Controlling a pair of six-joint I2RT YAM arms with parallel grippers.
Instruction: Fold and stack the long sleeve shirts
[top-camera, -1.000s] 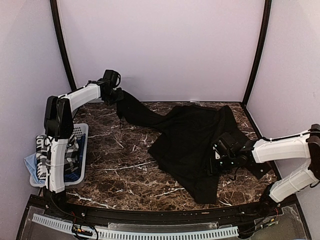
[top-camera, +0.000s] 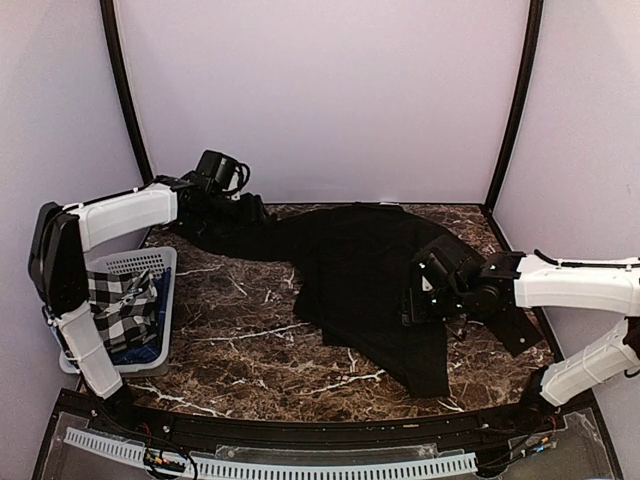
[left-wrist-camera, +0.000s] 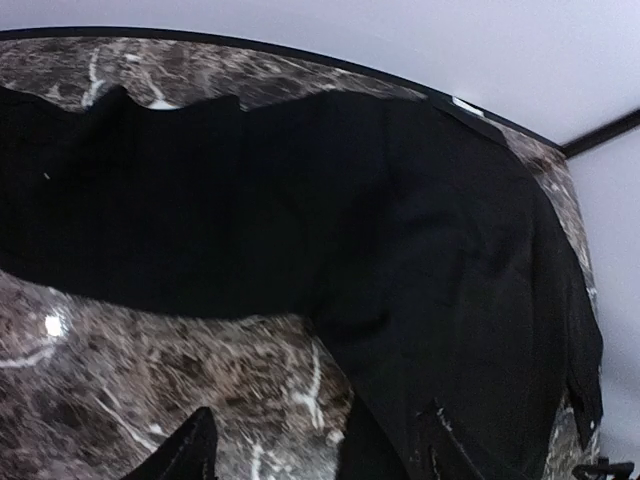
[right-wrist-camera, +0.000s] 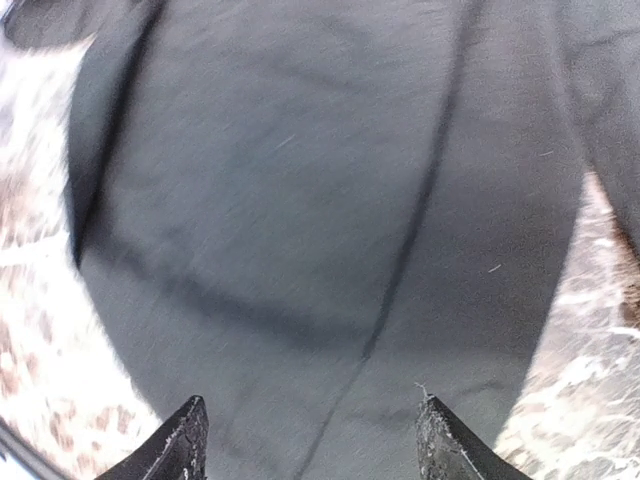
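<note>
A black long sleeve shirt (top-camera: 365, 265) lies spread on the dark marbled table. One of its sleeves (left-wrist-camera: 180, 210) stretches to the left along the back edge, and the other sleeve (top-camera: 515, 328) runs down on the right. Above the left sleeve hovers my left gripper (top-camera: 258, 208), its fingers (left-wrist-camera: 190, 447) apart with no cloth between them. Over the lower right part of the shirt's body stands my right gripper (top-camera: 410, 306), open and empty. In the right wrist view, a long crease crosses the cloth below its fingers (right-wrist-camera: 185, 440).
At the left, a grey plastic basket (top-camera: 168, 290) holds a black-and-white checked garment (top-camera: 125, 312) and some blue cloth (top-camera: 145, 352). The front left of the table is bare. White walls close off the back and sides.
The left sleeve, earlier held up and pulled left by my left gripper, is now released and lies on the table. That gripper has come rightward and forward. The right arm has shifted slightly left.
</note>
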